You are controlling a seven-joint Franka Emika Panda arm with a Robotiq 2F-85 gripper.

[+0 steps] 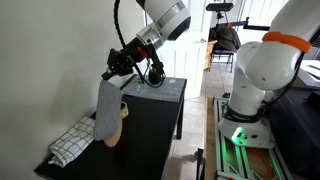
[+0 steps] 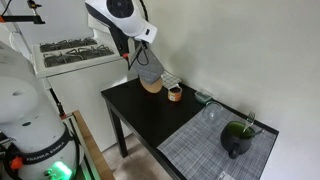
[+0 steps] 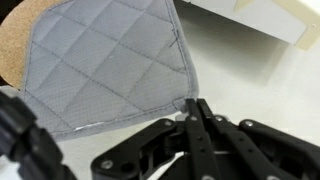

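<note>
My gripper is shut on one corner of a grey quilted pot holder (image 3: 110,62), which spreads flat across the wrist view. In exterior view 1 the pot holder (image 1: 108,106) hangs down from the fingertips above the black table (image 1: 145,142). Exterior view 2 shows the pot holder (image 2: 150,68) raised above the far end of the table. A round cork piece (image 2: 152,86) sits partly behind it there. Part of that cork piece (image 3: 14,35) also shows at the upper left of the wrist view.
A checked cloth (image 1: 73,142) lies at the table's wall side. Near the cork piece stands an orange-banded jar (image 2: 175,95). Further along are a glass (image 2: 211,113), a dark grey pot (image 2: 236,138) and a grey mat (image 2: 198,143). The table's middle is clear.
</note>
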